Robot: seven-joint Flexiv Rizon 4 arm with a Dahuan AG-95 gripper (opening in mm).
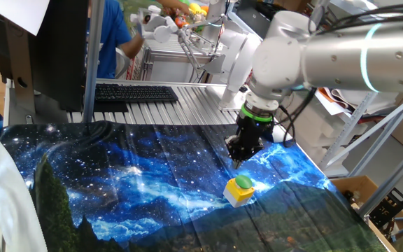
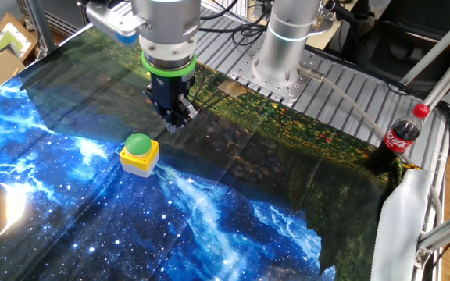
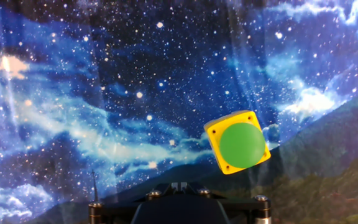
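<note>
A push button box [image 1: 238, 193] with a yellow top, a pale base and a round green dome [image 2: 138, 144] stands upright on the printed cloth. In the wrist view the button box [image 3: 214, 144] appears right of centre, turned a little. My gripper [image 1: 237, 166] points down above the cloth, apart from the box and slightly to one side of it. Its fingertips [image 3: 174, 186] meet at the bottom edge of the wrist view, so it looks shut, with nothing visible between them. In the second exterior view the gripper [image 2: 172, 128] hangs right of the box and higher.
A starry landscape cloth [image 1: 117, 178] covers the table, with wide clear room around the box. A cola bottle [image 2: 401, 137] stands at the far right corner in the second exterior view. A keyboard [image 1: 136, 94] lies behind the cloth. Metal posts rise at the table's edges.
</note>
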